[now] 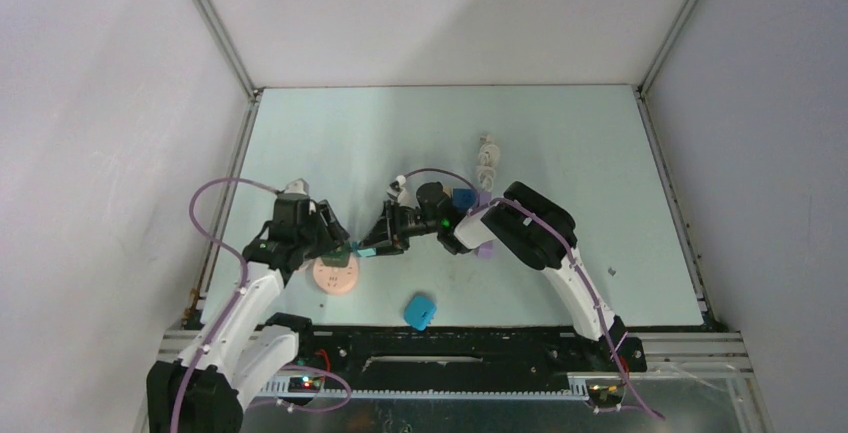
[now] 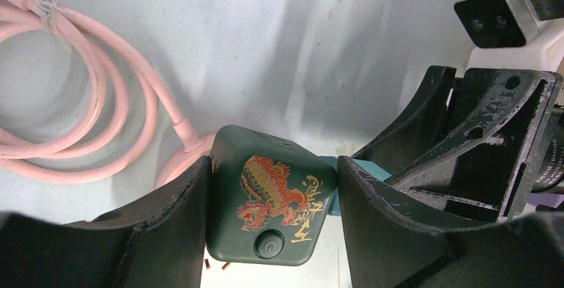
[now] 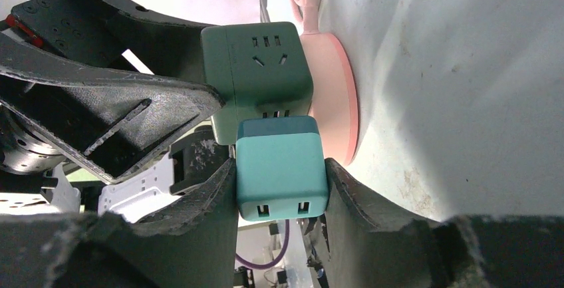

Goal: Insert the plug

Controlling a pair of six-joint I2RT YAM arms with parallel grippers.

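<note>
My left gripper grips a dark green cube socket [image 2: 269, 198] with a red dragon print and button. My right gripper grips a small teal plug cube [image 3: 282, 171] with two slots, which sits against the socket's slotted side in the right wrist view; whether its pins are inside is hidden. Both grippers meet at the left front of the board. Beneath the socket lies a round pink power strip [image 1: 336, 276] with a pink coiled cable [image 2: 86, 95].
A blue block [image 1: 420, 311] lies at the front middle. A white cable bundle [image 1: 488, 163] and colored blocks lie behind the right arm. The back and right of the board [image 1: 630, 203] are clear.
</note>
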